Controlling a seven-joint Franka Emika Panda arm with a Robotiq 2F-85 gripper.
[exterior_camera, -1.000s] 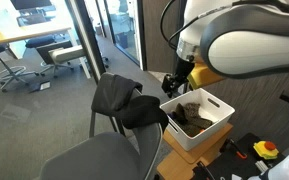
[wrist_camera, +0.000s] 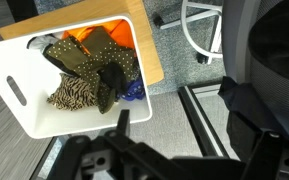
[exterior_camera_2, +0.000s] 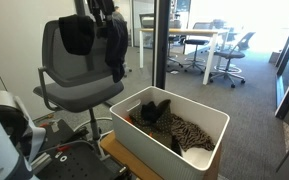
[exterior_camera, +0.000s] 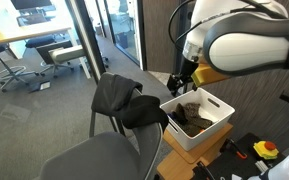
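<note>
My gripper stands open, its two dark fingers wide apart with only floor and a metal strip seen between them. In exterior view 1 it hangs near the white box (exterior_camera: 224,112), above its rim. Inside the box, in the wrist view, lie several crumpled cloths: a leopard-print cloth (wrist_camera: 74,92), a dotted dark olive one (wrist_camera: 106,52), an orange one (wrist_camera: 120,33) and a bit of blue (wrist_camera: 134,92). Black cloth (exterior_camera: 118,92) drapes over the chair's backrest, and it shows at the right of the wrist view.
The grey office chair (exterior_camera: 94,158) stands beside the box. Under the box is a wooden board (exterior_camera: 180,160). A red and yellow button (exterior_camera: 265,149) sits at the lower right. Open carpet (exterior_camera: 34,120) lies left of the chair.
The arm and gripper have shifted only slightly in exterior view 1. Box, cloths and chair look unmoved.
</note>
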